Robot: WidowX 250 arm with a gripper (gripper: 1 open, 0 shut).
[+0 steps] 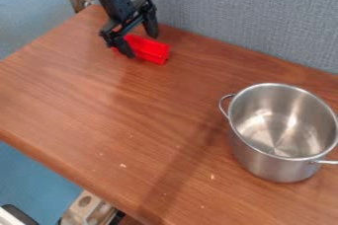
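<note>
A red rectangular block [150,51] lies on the wooden table [132,120] near its back edge. The black gripper [130,37] is over the block's left end, its fingers spread around or just above it, one reaching down at the front and one behind. Whether they touch the block is unclear.
A large steel pot [279,130] with side handles stands on the right of the table. A grey textured wall [238,12] runs along the back. The middle and front left of the table are clear, with the table's edge at the lower left.
</note>
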